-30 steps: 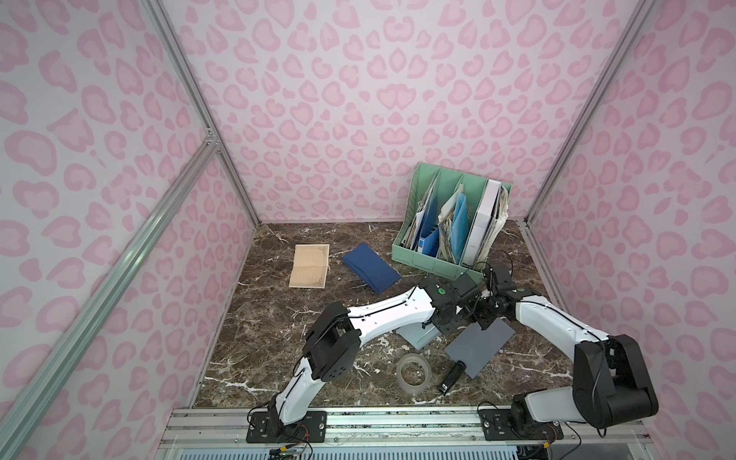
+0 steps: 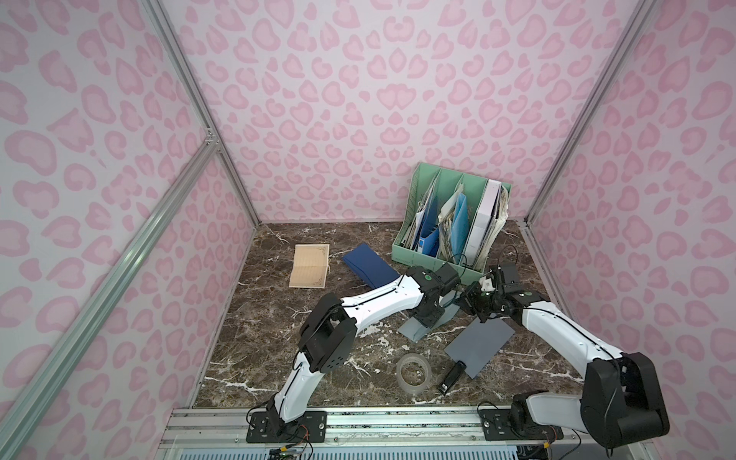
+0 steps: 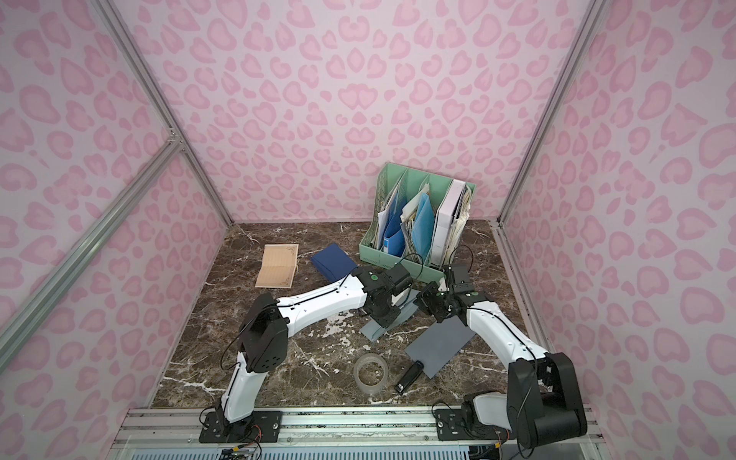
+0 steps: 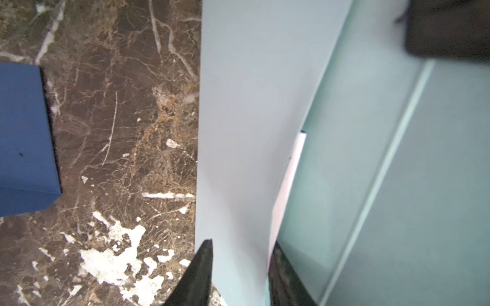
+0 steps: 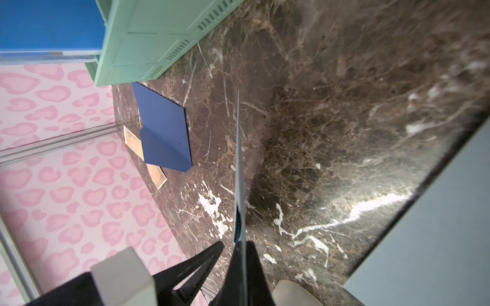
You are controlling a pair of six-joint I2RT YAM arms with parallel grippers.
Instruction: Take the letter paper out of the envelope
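Note:
A pale grey-blue envelope (image 2: 418, 326) is held on edge above the table by my right gripper, which is shut on its thin edge; in the right wrist view it shows as a thin upright strip. In the left wrist view the envelope (image 4: 240, 102) is close up, with a thin pale pink-white strip, likely the letter paper (image 4: 285, 183), at its opening. My left gripper is part open, its fingertips at the lower end of that strip. Whether the fingers touch the paper cannot be told.
A green file organiser (image 2: 437, 264) stands at the back right, beside a blue folder (image 2: 368, 264) and a beige booklet (image 2: 309, 266). A grey board (image 2: 479, 345) and a tape roll (image 2: 414, 360) lie at the front. The front left table area is clear.
My left gripper has shifted left and back from where it was about a second ago. The right arm has moved slightly right, with more of the envelope showing between the grippers.

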